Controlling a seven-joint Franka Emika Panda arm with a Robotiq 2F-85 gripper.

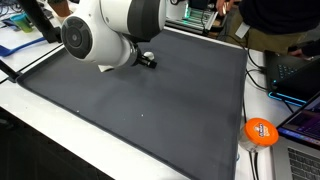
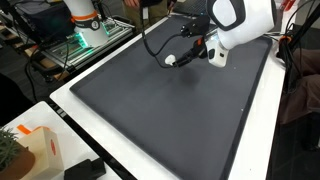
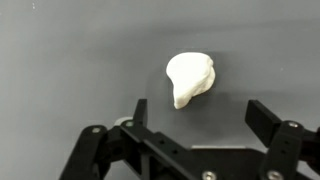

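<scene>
A small white lump, rounded with a tapering tip, lies on the dark grey mat; it is the white object (image 3: 190,77) in the wrist view. In exterior view 1 the white object (image 1: 149,55) shows just beside the arm, and in exterior view 2 the white object (image 2: 170,59) is close to the fingers. My gripper is open, its two black fingers wide apart. Nothing is between them, and the white object lies ahead of the gap.
The dark mat (image 1: 150,115) has wide clear room in front of the arm. An orange-lidded jar (image 1: 258,133) and laptops (image 1: 300,160) stand off its right side. In exterior view 2 a potted plant (image 2: 14,160) stands at lower left.
</scene>
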